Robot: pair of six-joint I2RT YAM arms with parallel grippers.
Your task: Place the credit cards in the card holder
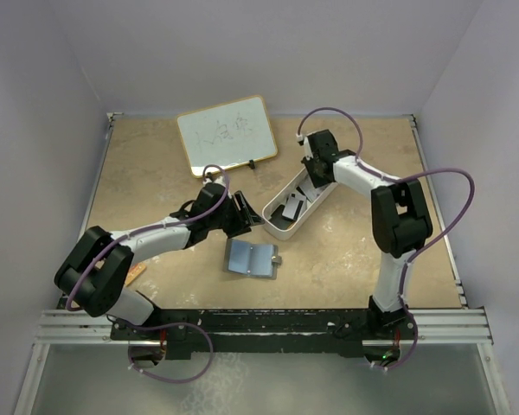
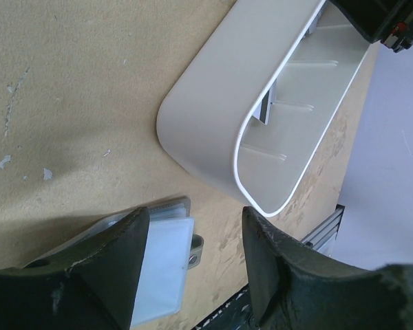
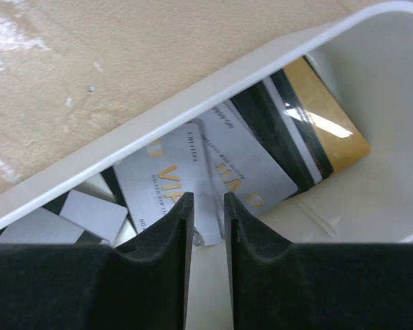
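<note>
Several cards lie in the long white tray (image 1: 278, 223): silver VIP cards (image 3: 166, 175) and a black-and-gold card (image 3: 330, 127) in the right wrist view. My right gripper is over them at the tray's upper end; its fingers are close together, and whether a card is between them is unclear. The blue-and-grey card holder (image 1: 251, 258) lies below the tray. My left gripper stands part open above the holder, beside the tray's near end, with nothing between its fingers.
A whiteboard (image 1: 227, 134) lies at the back. An orange object (image 1: 135, 275) sits at the left edge. The table right of the tray is clear.
</note>
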